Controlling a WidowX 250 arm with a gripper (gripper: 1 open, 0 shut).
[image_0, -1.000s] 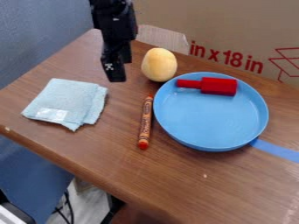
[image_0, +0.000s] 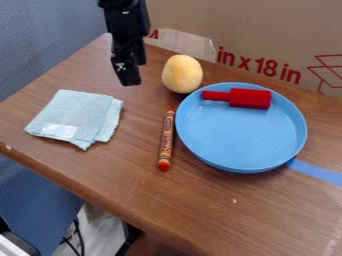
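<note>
The black gripper (image_0: 128, 72) hangs from the top of the view over the wooden table, left of a pale yellow rounded object (image_0: 182, 74); whether its fingers are open or shut is unclear. A folded light blue cloth (image_0: 75, 117) lies at the left. An orange crayon-like stick (image_0: 167, 138) lies in the middle, left of a blue plate (image_0: 241, 140). A red object with a handle (image_0: 249, 98) rests on the plate's back part.
A cardboard box (image_0: 275, 40) stands along the back. A blue tape strip (image_0: 318, 173) runs right of the plate. The front of the table (image_0: 227, 220) is clear; its left edge borders a blue surface.
</note>
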